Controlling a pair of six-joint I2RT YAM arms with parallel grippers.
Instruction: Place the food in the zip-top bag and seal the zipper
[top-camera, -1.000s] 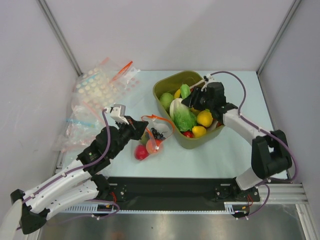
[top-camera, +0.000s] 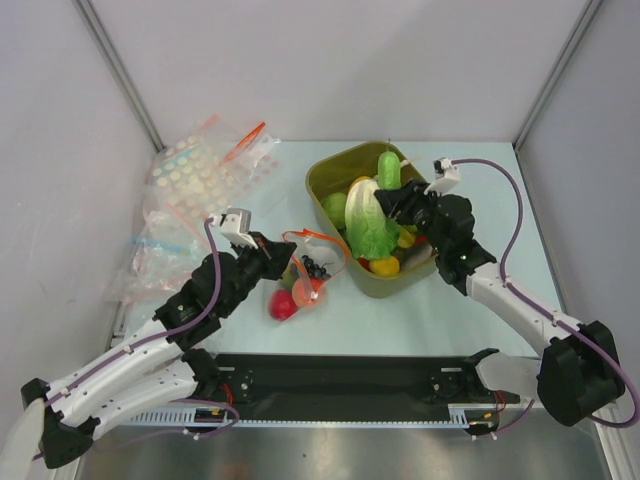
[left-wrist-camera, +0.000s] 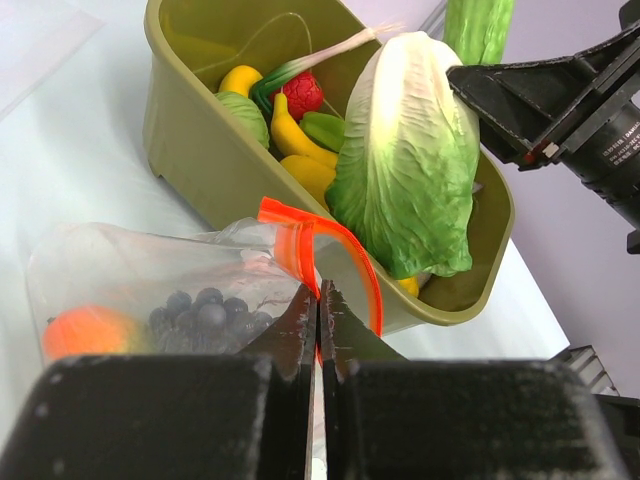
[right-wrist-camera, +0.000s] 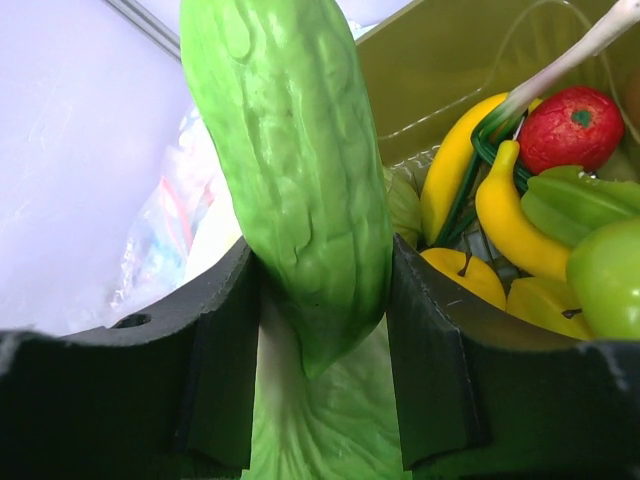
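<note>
A zip bag with orange zipper stands open before the bin, dark grapes and an orange-red fruit inside. My left gripper is shut at the bag's rim; whether film is between its fingers is unclear. My right gripper is shut on a long green vegetable, raised over the olive bin, with a lettuce hanging beneath it, its lower part against the bin.
Bananas, apples, a red fruit and other produce fill the bin. More plastic bags lie at the back left. The table's front middle is clear.
My right gripper has risen and moved toward the viewer, lifting the green vegetable and lettuce from among the produce. The left arm stays in place.
</note>
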